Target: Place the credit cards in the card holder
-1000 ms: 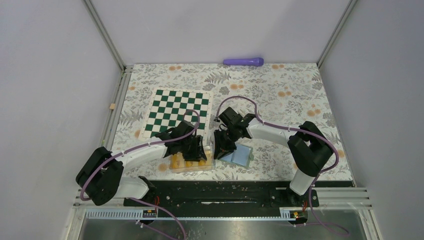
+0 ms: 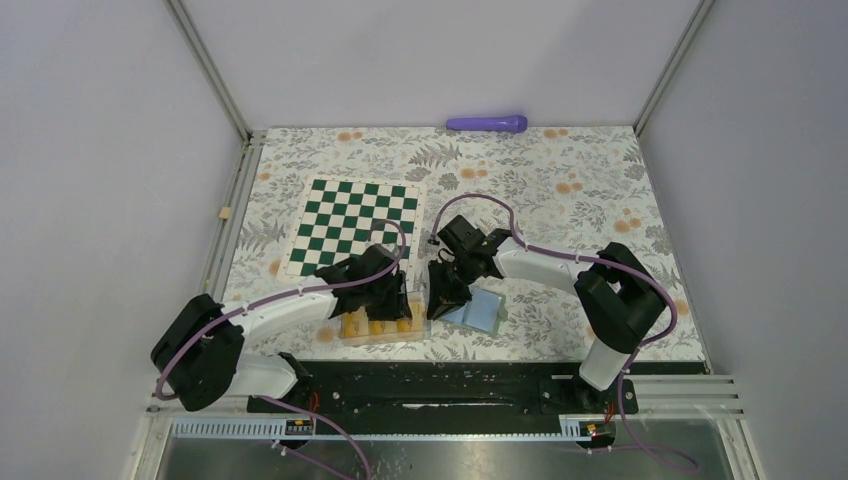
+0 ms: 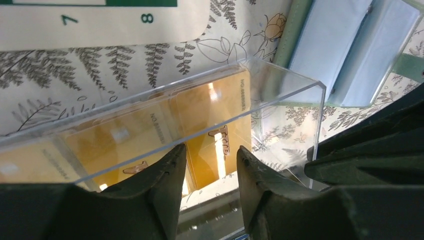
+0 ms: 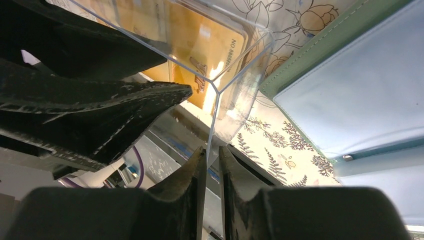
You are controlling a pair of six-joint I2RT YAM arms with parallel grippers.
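Gold credit cards (image 3: 217,143) stand in rows in a clear acrylic box (image 2: 385,338) at the near middle of the table. My left gripper is part open over the end card, with no card clearly between its fingertips. My right gripper is at the box's right corner, its fingertips close together on either side of or just by the clear edge; I cannot tell if they grip it. The light blue card holder (image 2: 478,311) with green trim (image 4: 285,80) lies open just right of the box, partly under the right arm.
A green chessboard (image 2: 350,215) lies behind the box, and a purple microphone (image 2: 485,124) at the back edge. The table's back right is clear. Both arms are close together at the front middle.
My left gripper has shifted slightly above the box over the last second. The right arm has hardly moved.
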